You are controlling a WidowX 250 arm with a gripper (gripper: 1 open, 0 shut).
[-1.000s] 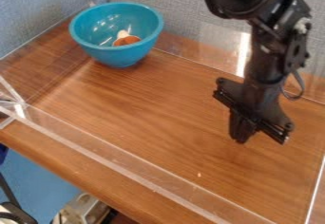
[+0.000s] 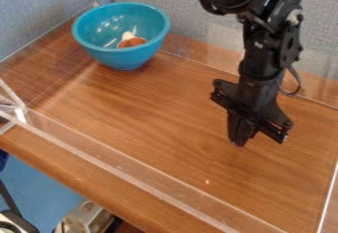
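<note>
The black robot gripper [image 2: 242,136] hangs over the right half of the wooden table, fingers pointing down, shut with nothing visible between them. A turquoise bowl [image 2: 97,46] stands at the back left, well apart from the gripper, holding an orange object [image 2: 130,41] and a small pale item.
The wooden table [image 2: 145,138] is bare across its middle and front. Clear low walls run along its edges, with padded grey walls behind. Below the front left edge is a blue floor [image 2: 40,193] with some equipment.
The gripper has moved left and slightly up in the view since about a second ago. The bowl has stayed in place.
</note>
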